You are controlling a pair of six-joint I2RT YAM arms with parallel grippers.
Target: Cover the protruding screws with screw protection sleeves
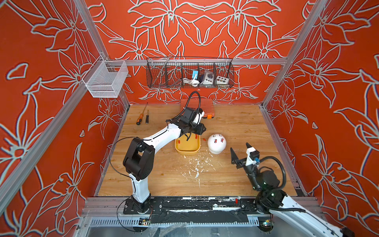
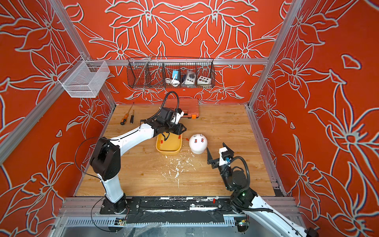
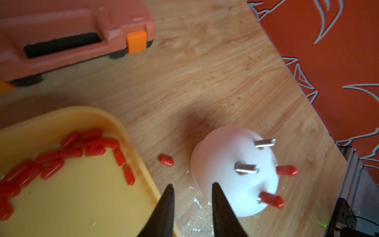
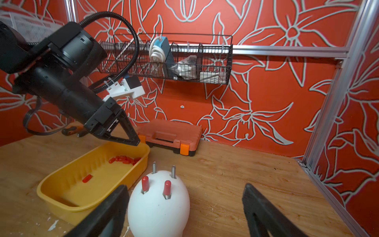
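Observation:
A white dome [image 4: 158, 209] carries four upright screws; the two front ones wear red sleeves [image 4: 167, 187], the two rear ones [image 4: 173, 171] are bare metal. The yellow tray [image 3: 90, 201] left of it holds many red sleeves [image 3: 51, 169], and one loose sleeve [image 3: 166, 160] lies on the wood between tray and dome. My left gripper hangs over the tray's right side, part open with nothing visible between its fingers. My right gripper stands open and empty at the right front of the dome.
A closed orange toolbox [image 4: 169, 130] lies at the back, two screwdrivers [image 1: 140, 118] at the back left. A wire basket [image 1: 189, 71] hangs on the back wall. The right rear of the table [image 1: 248, 122] is clear. White flakes lie in front of the tray.

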